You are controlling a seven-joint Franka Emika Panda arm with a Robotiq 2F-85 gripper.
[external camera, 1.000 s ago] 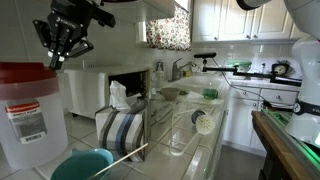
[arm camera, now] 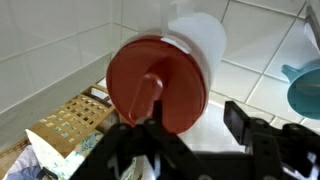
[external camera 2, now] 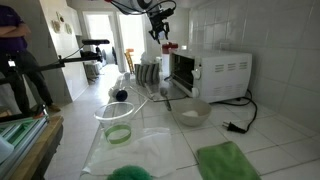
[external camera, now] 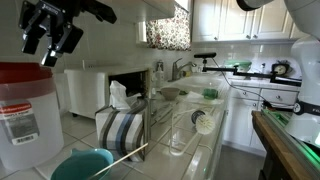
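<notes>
A white canister (external camera: 28, 130) with a red lid (external camera: 24, 72) stands at the left of the counter. In the wrist view the round lid (arm camera: 180, 75) fills the middle, with a raised ridge (arm camera: 147, 97) across it. My gripper (external camera: 41, 50) is above the lid, its two fingers apart and nothing seen between them. From the wrist, the gripper reaches over the lid's near edge, with one finger (arm camera: 152, 140) close to the ridge in the picture; contact with the lid cannot be made out. The far exterior view shows the gripper (external camera 2: 160, 30) small, beside the lid (external camera 2: 171, 46).
A teal cup (external camera: 83, 164) sits in front of the canister, and a striped holder (external camera: 122, 132) to its right. Behind are a white toaster oven (external camera 2: 215, 75) and the tiled wall. A bowl (external camera 2: 190, 112) and green cloth (external camera 2: 226, 162) lie farther along the counter.
My gripper has risen from close over the lid and shifted slightly left. Its fingers now show spread apart, where before they appeared close together. The canister and lid look unmoved.
</notes>
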